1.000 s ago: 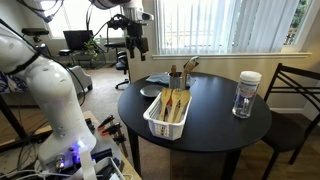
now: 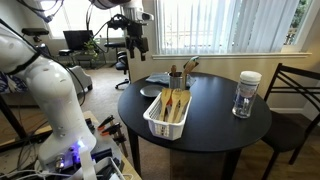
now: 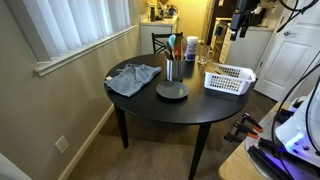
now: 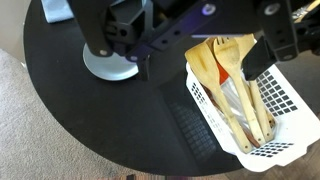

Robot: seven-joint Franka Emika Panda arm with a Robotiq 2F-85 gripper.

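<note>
My gripper [image 2: 136,47] hangs high above the left side of the round black table, clear of everything on it. In the wrist view its fingers stand wide apart, and nothing shows between them. Below and to the right in that view is a white basket [image 4: 281,148] holding wooden utensils [image 4: 222,95] and something red. A small round plate [image 4: 110,66] lies on the table to the left of the basket. Farther back, a metal holder [image 3: 174,70] stands upright with several utensils in it. Beside the plate rests a crumpled blue-grey cloth [image 3: 133,79].
A tall white-lidded canister [image 2: 246,93] stands at the table's right side. A dark chair is drawn up beyond that edge. Bare tabletop lies between basket and canister, and in front of the plate.
</note>
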